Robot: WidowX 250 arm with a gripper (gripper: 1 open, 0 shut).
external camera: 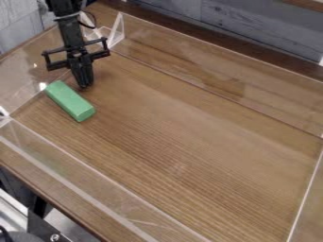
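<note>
The black gripper (76, 59) hangs at the upper left of the camera view, low over the wooden tray floor, with its two fingertips close together. Whether anything small lies between the fingertips is hard to tell. A green rectangular block (70, 100) lies on the floor just below and in front of the gripper, apart from it.
The wooden tray (202, 151) fills most of the view and is bare across the middle and right. Its raised edges run along the back, left and right. Cables rise from the gripper at the top left.
</note>
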